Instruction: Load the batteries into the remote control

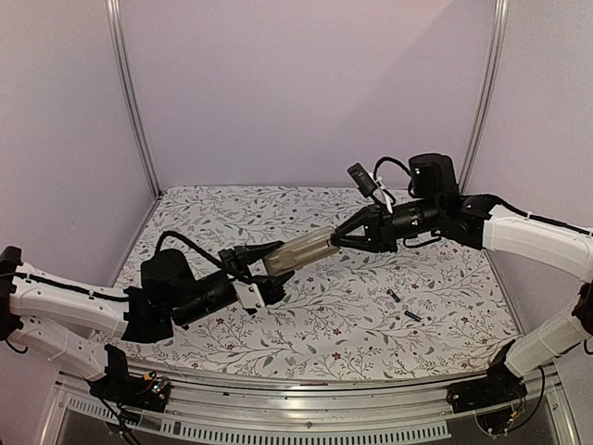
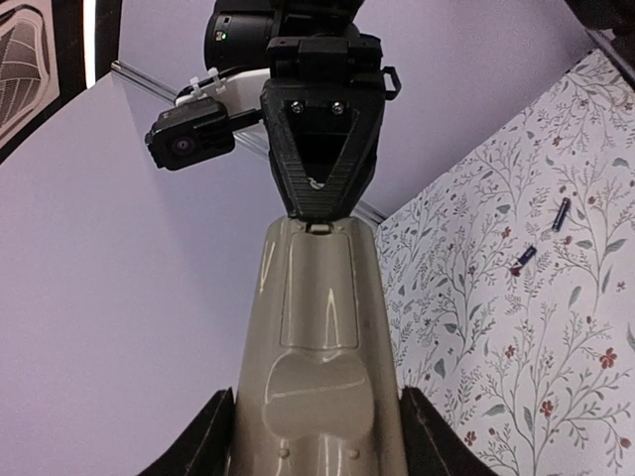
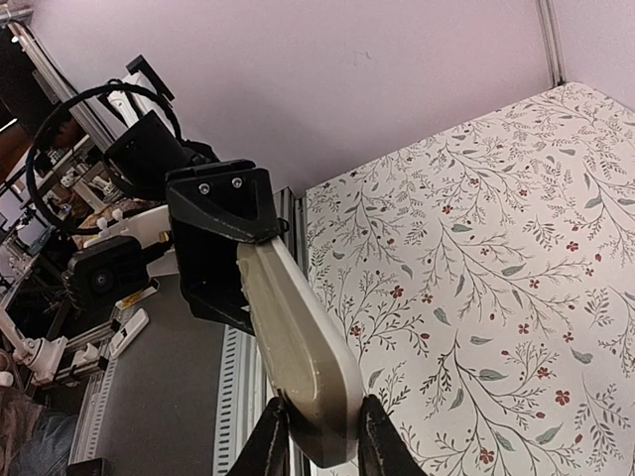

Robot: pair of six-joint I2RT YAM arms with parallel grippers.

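The beige remote [image 1: 298,250] is held up above the table, battery-cover side showing in the left wrist view [image 2: 317,297]. My left gripper [image 1: 272,260] is shut on its lower-left end. My right gripper [image 1: 338,236] is at the other end; in the right wrist view its fingertips touch the remote [image 3: 303,357], and in the left wrist view they sit at the cover's latch. How far its fingers are open is unclear. Two small dark batteries lie apart on the table to the right, one [image 1: 393,296] behind the other [image 1: 412,315].
The floral table [image 1: 204,343] is otherwise clear. Pale walls stand at the back and sides, with a metal rail [image 1: 306,408] along the front edge. Both arms meet in the air over the middle.
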